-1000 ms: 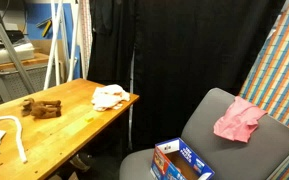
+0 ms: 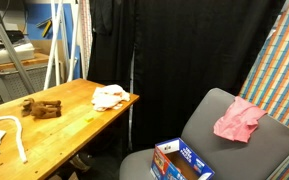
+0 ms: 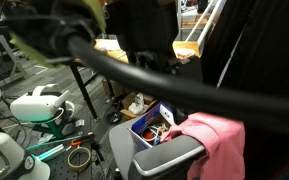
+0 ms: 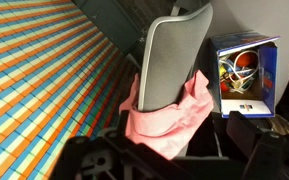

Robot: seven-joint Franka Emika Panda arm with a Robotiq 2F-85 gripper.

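A pink cloth (image 2: 239,119) is draped over the top of the grey chair's backrest (image 2: 216,105). From above, the wrist view has the cloth (image 4: 169,122) hanging over one end of the backrest (image 4: 171,60). My gripper stands open at the bottom of that view, its dark fingers wide apart on either side of the cloth. How far the fingertips are from the fabric is hard to judge. A dark piece at the right edge of exterior view 1 seems to be part of the gripper. In exterior view 2, the pink cloth (image 3: 216,145) hangs at the right.
An open blue box (image 2: 182,160) with cables inside sits on the chair seat. On the wooden table (image 2: 79,105) are a brown plush toy (image 2: 41,108) and a white cloth (image 2: 110,97). A striped curtain (image 4: 34,80) flanks the chair. Blurred dark arm parts cross exterior view 2.
At the right edge of exterior view 1, the dark piece shows more than before and lies a little lower. Cloth, box and table objects look unmoved.
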